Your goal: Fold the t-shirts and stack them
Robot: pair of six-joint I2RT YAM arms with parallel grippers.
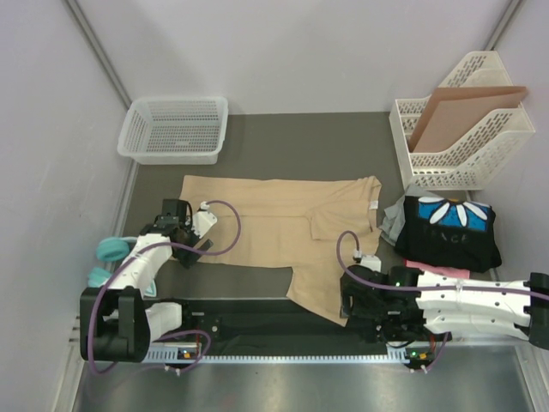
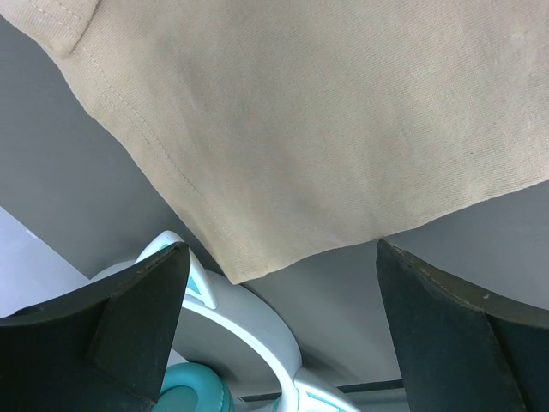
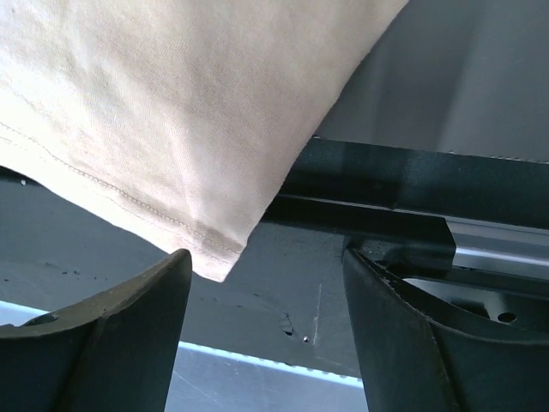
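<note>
The tan t-shirt [image 1: 266, 227] lies spread across the dark table, partly doubled over, one sleeve flap reaching down past the front edge. Above its lower left corner, my left gripper is open; in the left wrist view the cloth [image 2: 300, 129] passes beyond the fingers without being pinched. At the hanging sleeve, my right gripper stands part open. The sleeve's hemmed tip [image 3: 210, 257] sits near the left finger in the right wrist view, with free space beside it and no grip on it.
Folded shirts, a black one with a flower print [image 1: 450, 236] on top, are stacked at the right. An empty white basket [image 1: 174, 159] stands at back left, white bins [image 1: 476, 167] with cardboard at back right. Teal headphones [image 1: 111, 249] lie at far left.
</note>
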